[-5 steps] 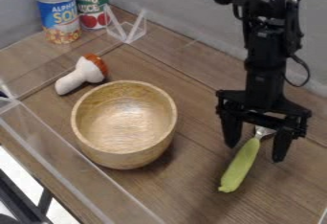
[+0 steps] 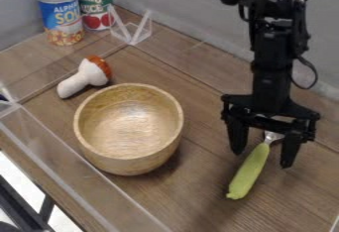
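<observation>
A black robot gripper (image 2: 265,145) hangs low at the right, its two dark fingers open on either side of the upper end of a long pale green vegetable-like object (image 2: 249,172) with a white tip, which lies on the wooden table. Whether the fingers touch it is not clear. To the left of it stands a wide tan bowl (image 2: 130,127), empty.
A white toy with an orange end (image 2: 85,76) lies behind the bowl at the left. Two cans (image 2: 61,18) and a small clear rack (image 2: 126,28) stand in the back left corner. The middle of the table (image 2: 185,72) is clear.
</observation>
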